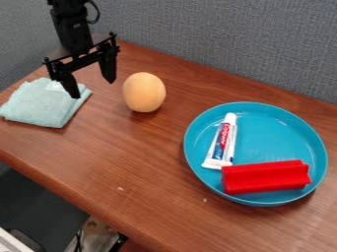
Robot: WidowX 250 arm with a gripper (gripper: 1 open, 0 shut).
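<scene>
My black gripper hangs open at the upper left, over the far end of a folded pale-blue cloth, with nothing seen between its fingers. A round orange ball, like a peach, stands to the right of it, apart from it. On the right, a blue round plate holds a toothpaste tube and a red block-like object.
The wooden table has free room in its middle and front. A grey fabric partition runs along the back. The table's edge drops off at the lower left, where cables show.
</scene>
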